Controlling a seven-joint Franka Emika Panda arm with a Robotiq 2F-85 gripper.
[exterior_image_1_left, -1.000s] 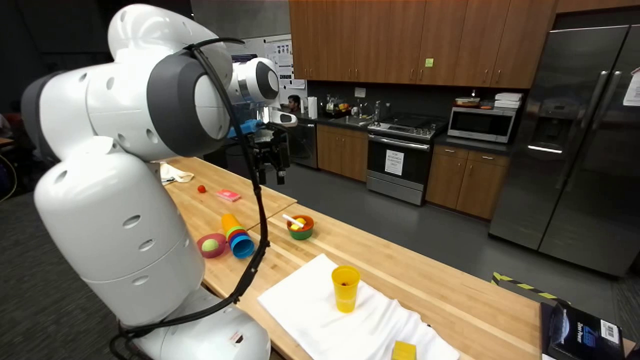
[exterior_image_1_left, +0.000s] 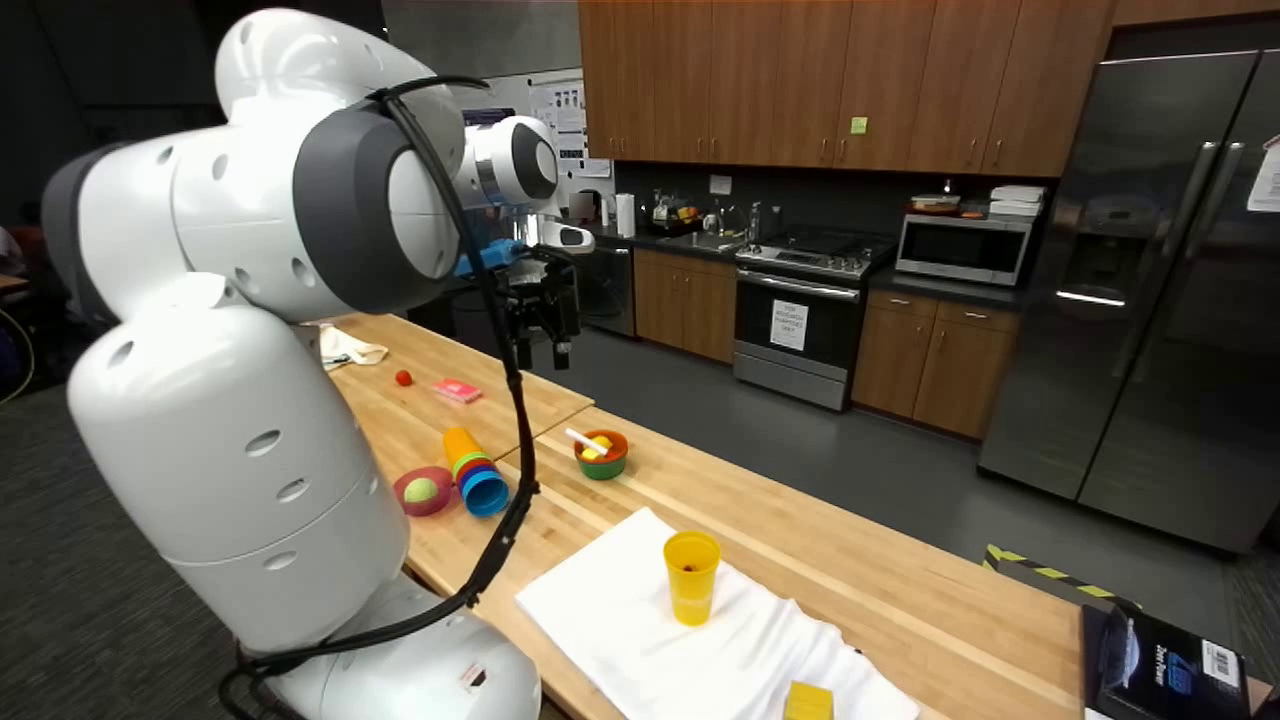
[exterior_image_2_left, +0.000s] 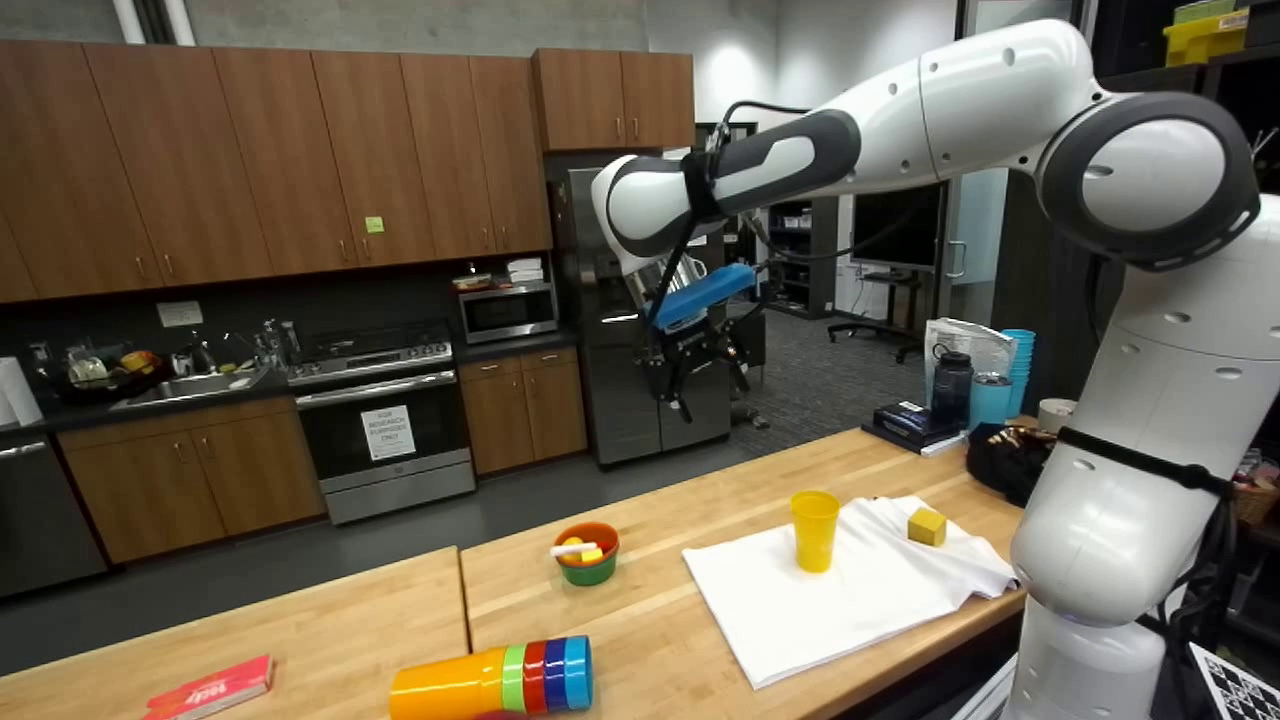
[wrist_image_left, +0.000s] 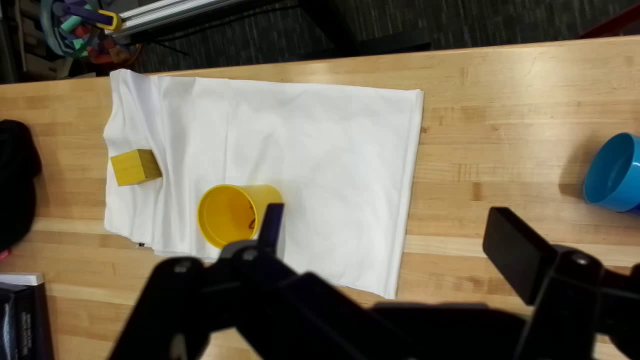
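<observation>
High above the table, my gripper is open, its two dark fingers spread wide with nothing between them. A white cloth (wrist_image_left: 336, 180) lies on the wood, rumpled at one end and flat at the other. On it a yellow cup (wrist_image_left: 264, 195) stands upright, with something small and dark reddish inside. A yellow block (wrist_image_left: 133, 167) rests on the rumpled part of the cloth. In the second exterior view, the cup (exterior_image_2_left: 815, 532) and block (exterior_image_2_left: 926, 527) are apart from each other, and the gripper (exterior_image_2_left: 708, 390) hangs well over the table's far side.
A bowl (exterior_image_2_left: 588, 554) holding yellow pieces and a white stick stands near the table seam. Stacked coloured cups (exterior_image_2_left: 492, 679) lie on their side, close to a pink bowl with a ball (exterior_image_1_left: 422, 490). A black box (exterior_image_1_left: 1170, 672) sits at the table's end.
The arm, gripper and table objects look unmoved. A person's head visible in the far background a second ago is gone now.
</observation>
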